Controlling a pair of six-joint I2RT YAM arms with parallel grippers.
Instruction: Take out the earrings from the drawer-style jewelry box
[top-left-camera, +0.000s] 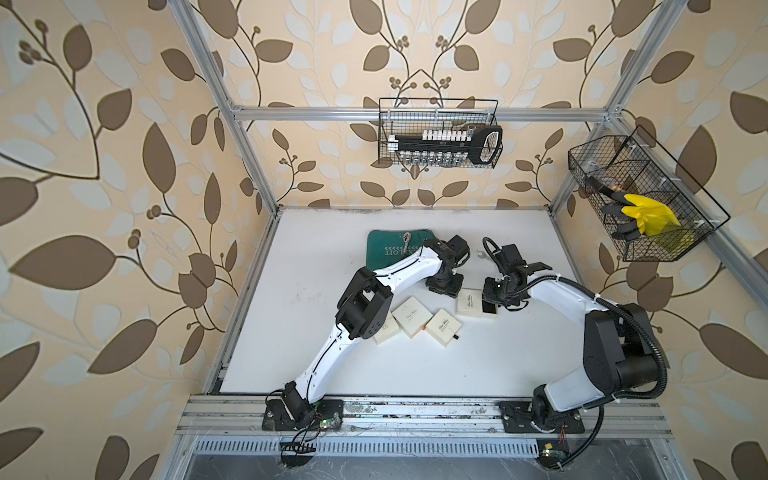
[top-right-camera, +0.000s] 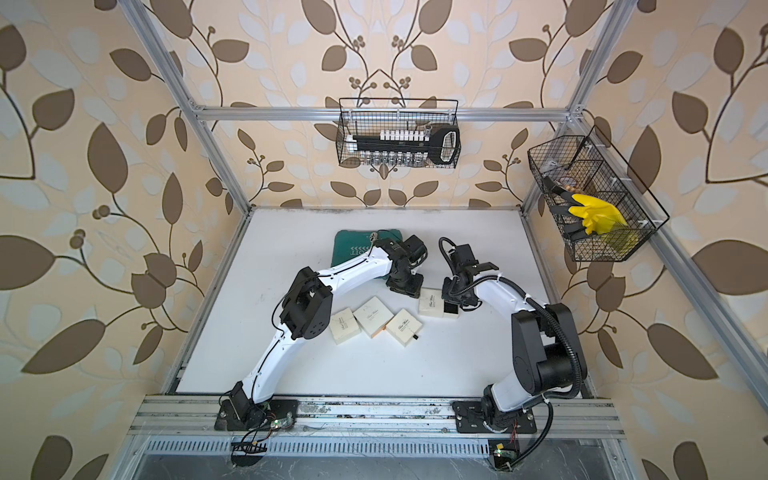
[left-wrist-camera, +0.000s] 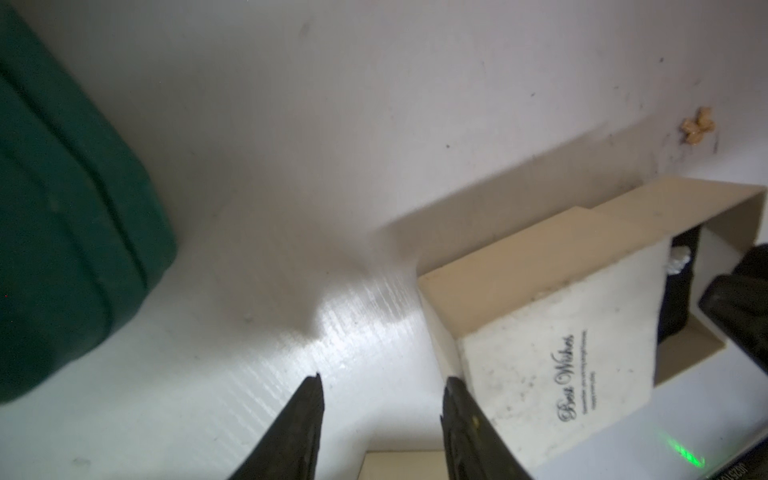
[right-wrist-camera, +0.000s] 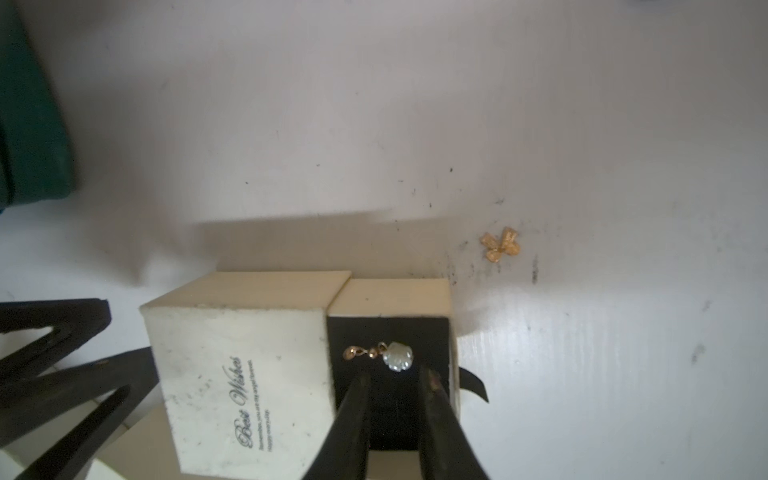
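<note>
A white "Best Wishes" drawer box (top-left-camera: 469, 302) stands part open, its drawer's black insert (right-wrist-camera: 384, 416) holding a gold-and-pearl earring (right-wrist-camera: 397, 357), seen in the right wrist view. My right gripper is over that insert, just below the earring, shut; no earring shows held in it. My left gripper hangs at the box's left end, part open, with nothing between its fingers. A small gold bow-shaped piece (right-wrist-camera: 500, 245) lies on the table behind the box.
Several other white boxes (top-left-camera: 412, 316) lie to the front left. A green case (top-left-camera: 384, 248) lies at the back behind my left arm. Wire baskets (top-left-camera: 648, 216) hang on the frame. The table's (top-left-camera: 280, 272) left side is otherwise clear.
</note>
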